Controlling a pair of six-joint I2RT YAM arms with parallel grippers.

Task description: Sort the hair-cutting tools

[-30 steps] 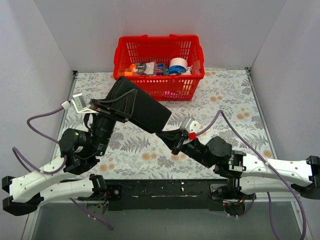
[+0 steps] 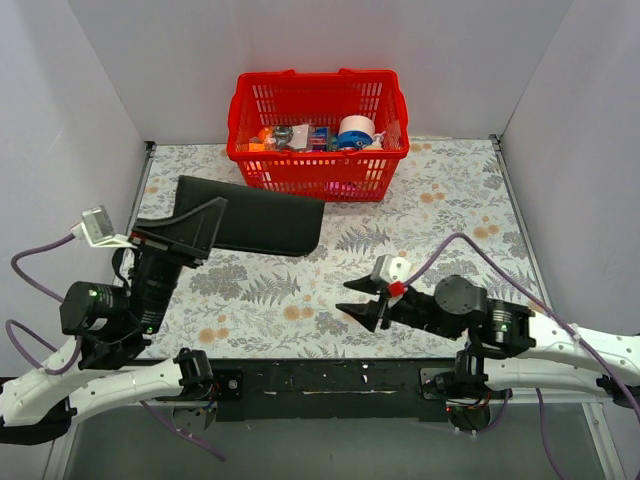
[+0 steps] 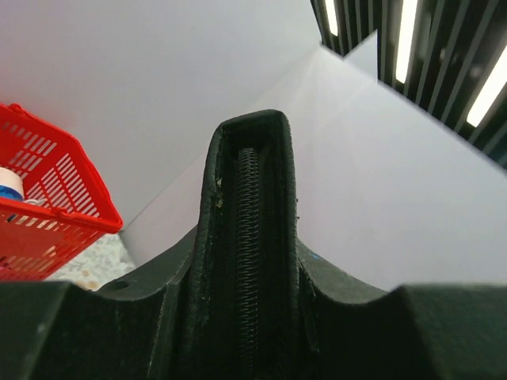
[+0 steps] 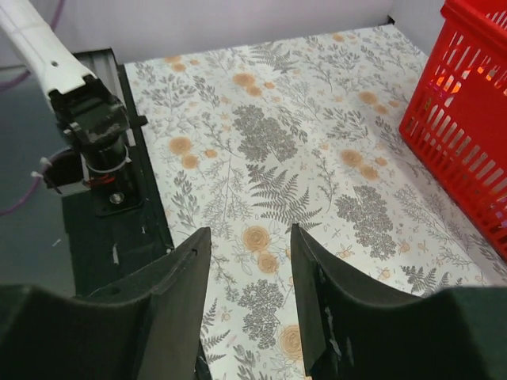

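Observation:
A black zippered case (image 2: 260,222) hangs above the table at left, my left gripper (image 2: 195,230) shut on one end of it. In the left wrist view the case (image 3: 247,237) stands between the fingers, zip visible. My right gripper (image 2: 365,300) is open to the right of and below the case, apart from it, with nothing between its fingers; in the right wrist view only patterned table shows past the fingertips.
A red basket (image 2: 315,175) at the back holds tape rolls, packets and other small items. The patterned table (image 2: 460,230) is clear around it. A dark rail runs along the front edge.
My left gripper has carried the case leftward and tilted it nearer level. The right gripper has parted from the case's end, moved a little right and down, and opened.

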